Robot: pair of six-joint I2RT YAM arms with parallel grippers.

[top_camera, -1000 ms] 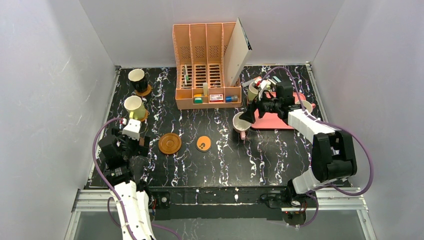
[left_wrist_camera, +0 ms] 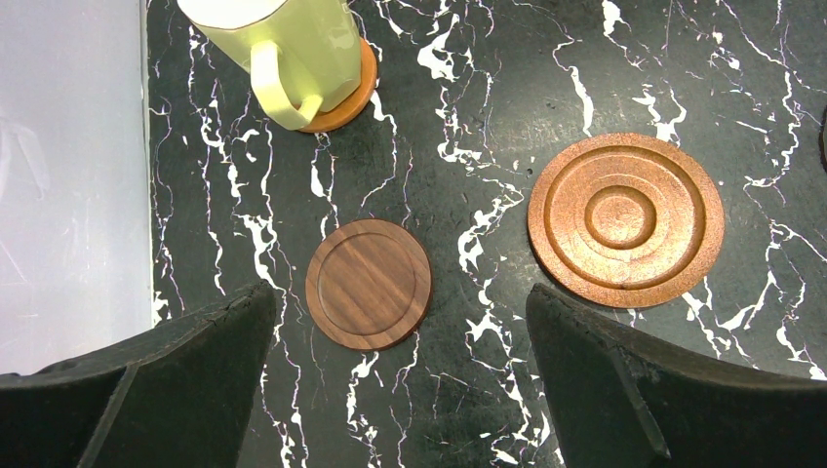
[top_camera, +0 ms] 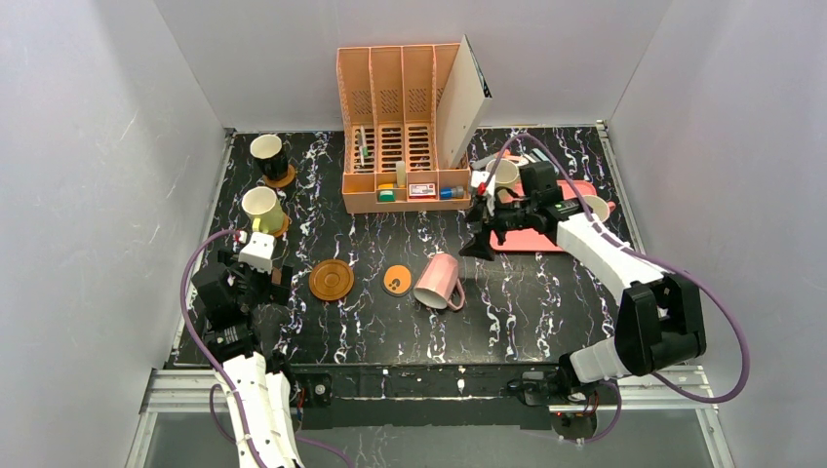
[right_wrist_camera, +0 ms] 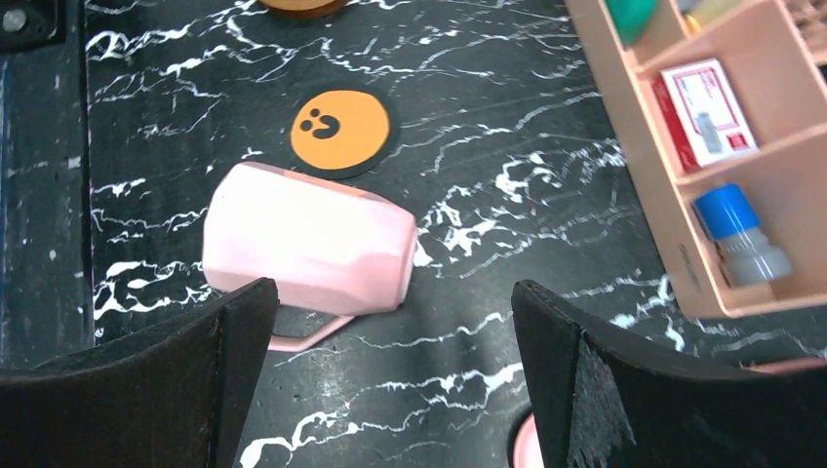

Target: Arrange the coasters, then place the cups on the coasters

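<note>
The pink cup (top_camera: 437, 278) lies on its side on the dark table, just right of the orange paw-print coaster (top_camera: 397, 280) and off it. In the right wrist view the cup (right_wrist_camera: 307, 239) shows its pink side, its handle low against the table. My right gripper (top_camera: 477, 230) is open above and to the right of the cup, nothing between its fingers. At the left, my left gripper (top_camera: 269, 271) stands open over a small dark wooden coaster (left_wrist_camera: 369, 284). A larger brown wooden coaster (top_camera: 332, 280) sits bare between that spot and the paw-print one.
A green cup (top_camera: 261, 207) and a black cup (top_camera: 267, 154) stand on coasters at the left. An orange organizer (top_camera: 403, 203) fills the back middle. Right of it lies a pink tray (top_camera: 530, 241) with cups. The front table area is clear.
The cup was upright between my right gripper's fingers; it has toppled and shifted left and frontward. The left arm is still.
</note>
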